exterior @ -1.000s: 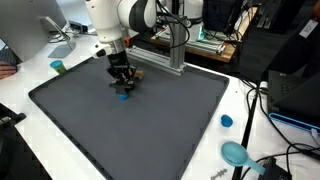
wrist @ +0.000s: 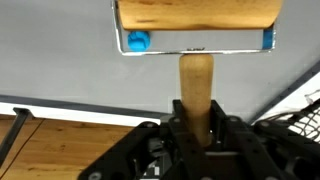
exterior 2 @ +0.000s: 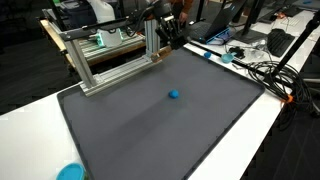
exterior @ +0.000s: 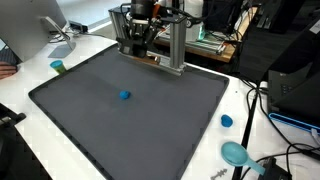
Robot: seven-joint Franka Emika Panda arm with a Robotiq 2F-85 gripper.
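In the wrist view, a pale wooden piece stands between the dark fingers, and my gripper is shut on it. The piece points away from the palm; its lower end is hidden. From exterior view 1, the dark gripper shows at the back of the grey board, beside a light metal frame. Exterior view 2 has the gripper near the same frame. A small blue object lies on the board, clear of the gripper.
A wooden bar crosses the top of the wrist view, with a blue round thing just below it. Blue and teal items lie off the board's right side. Much of the grey board is bare.
The gripper has moved up and toward the back right, away from the small blue object, to beside the metal frame. That blue object shows more fully now.
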